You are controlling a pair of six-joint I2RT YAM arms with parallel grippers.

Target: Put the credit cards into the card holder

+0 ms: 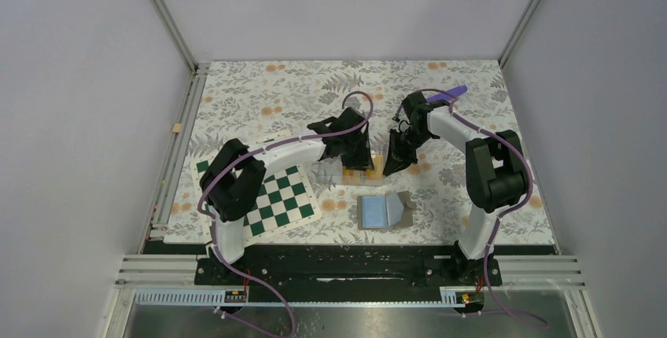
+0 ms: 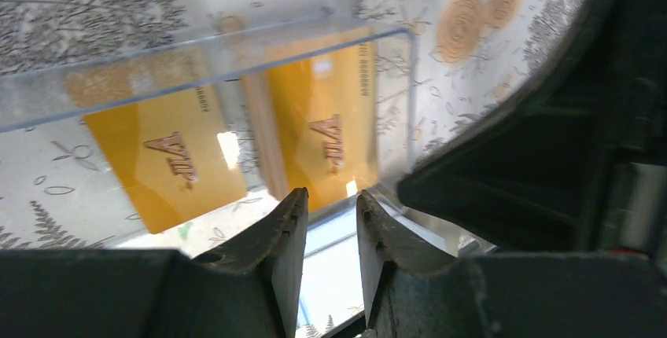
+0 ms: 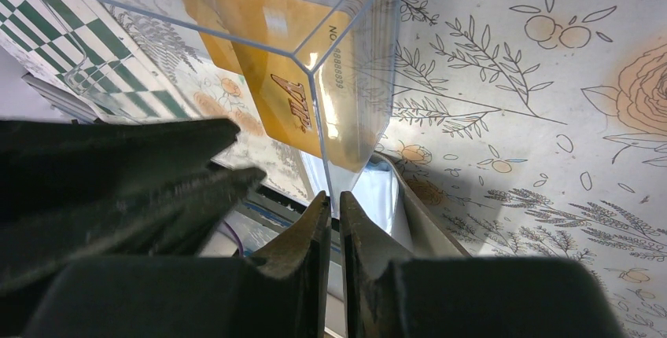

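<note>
Gold cards stand in a clear plastic box in mid-table. One card or thin group is apart on the left, and a thicker stack is at the right end. My left gripper hangs over the box's near side, open, its fingertips apart with nothing held between them. My right gripper is shut on the wall at the corner of the clear box, beside the thicker stack. In front of the box the grey card holder lies spread open, with a pale blue sleeve inside.
A green-and-white checkered board lies left of the box, under the left arm. A purple object is at the back right. The patterned tabletop is otherwise clear toward the back.
</note>
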